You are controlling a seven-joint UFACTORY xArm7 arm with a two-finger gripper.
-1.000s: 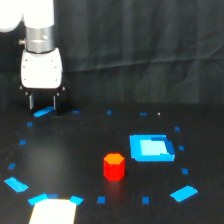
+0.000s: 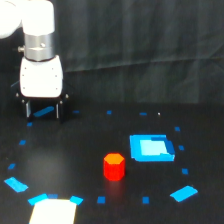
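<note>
A red six-sided block (image 2: 114,172) stands on the black table near the middle front. Behind and to its right lies a blue-bordered square (image 2: 137,154) with a pale blue-white centre. At the bottom left, a cream-coloured block or sheet (image 2: 53,213) is cut off by the frame edge. My gripper (image 2: 43,108) hangs at the far left back, well away from the red block. Its dark fingers (image 2: 27,106) are spread apart, and no object shows held between them.
Blue tape pieces (image 2: 184,193) and small blue squares mark the dark table. Open surface lies between my gripper and the red block. A dark curtain (image 2: 140,50) covers the back.
My gripper has come down a little at the far left, and its fingers look slightly farther apart. The red block and the blue-bordered square have stayed put.
</note>
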